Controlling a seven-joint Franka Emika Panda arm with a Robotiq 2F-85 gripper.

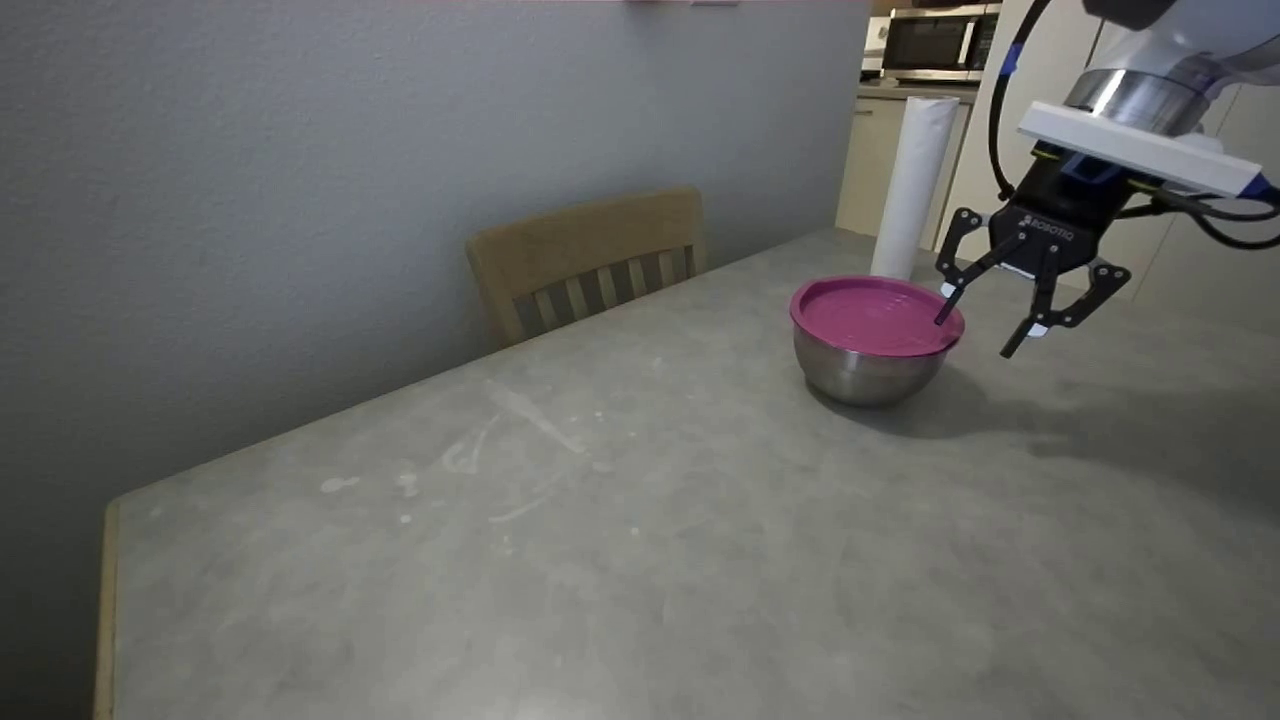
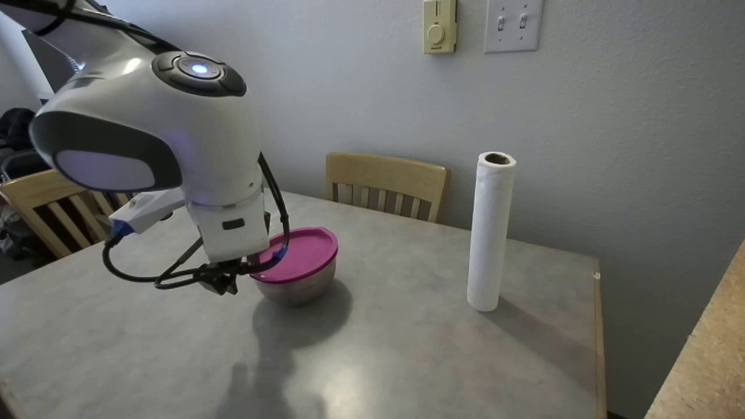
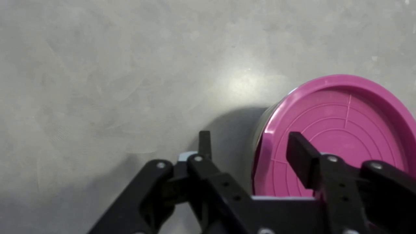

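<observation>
A steel bowl stands on the table, topped by a pink lid. In the wrist view the lid fills the right side, and a dark gap shows between its left edge and the bowl wall. My gripper is open, its fingers spread with the near rim of the lid between them in the wrist view. There, one fingertip overlaps the lid and the other fingertip is outside the bowl. Whether either finger touches the lid cannot be told.
Upright on the table stands a white paper towel roll, well apart from the bowl. A wooden chair is at the table's wall side. Much of the grey table is bare.
</observation>
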